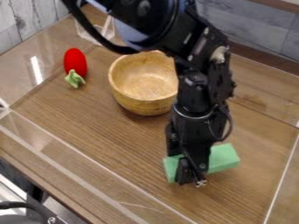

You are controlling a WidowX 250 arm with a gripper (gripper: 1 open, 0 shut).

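My black gripper (190, 171) reaches down from the top centre to the lower middle of the wooden table. It is shut on a flat green block (219, 159), which sticks out on both sides of the fingers at or just above the tabletop. The fingertips cover part of the block.
A tan bowl (128, 83) sits behind the arm, left of centre. At the upper left lie a red oval object (75, 59) and a small light-green item (75, 79). The table's left and lower middle (93, 149) is otherwise clear.
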